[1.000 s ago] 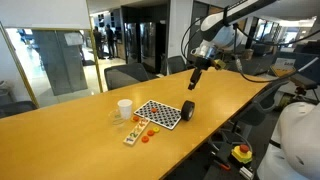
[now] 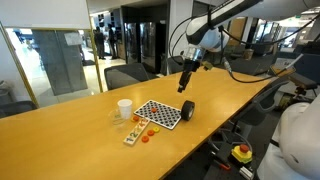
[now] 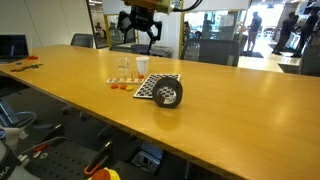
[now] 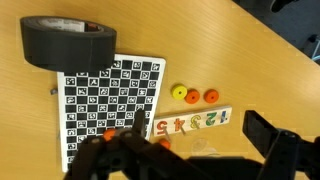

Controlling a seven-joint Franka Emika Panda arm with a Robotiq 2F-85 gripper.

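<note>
Above the table, my gripper stands open and empty, high over the area near the checkered board. In the wrist view its dark fingers are spread wide, with a number strip and small discs in sight between and beyond them. A black tape roll stands on edge at the board's end. One yellow disc and two orange discs lie by the strip. More orange pieces show partly behind the gripper. The white paper cup stands beside the board, near a clear cup.
A wide bare tabletop stretches left in exterior view 1. The right part of the table is clear in exterior view 2. Chairs stand around the edges, and a laptop sits at the far left.
The things on the table look unmoved.
</note>
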